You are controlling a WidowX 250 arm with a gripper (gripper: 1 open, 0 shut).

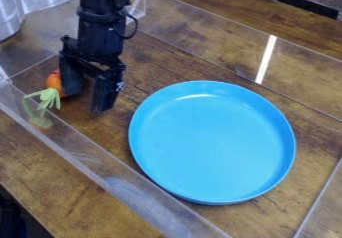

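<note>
A black robot gripper (88, 82) reaches down at the left of the camera view, its fingers low over an orange carrot (56, 84) with pale green leaves that lies by the clear wall. The gripper hides much of the carrot, and whether its fingers are open or touch the carrot is not clear. A large light blue plate (211, 140) lies to the right of the gripper.
The clear low wall (120, 180) runs along the front left of the wooden table. A white object (24, 2) sits at the upper left. The wood behind the plate is clear.
</note>
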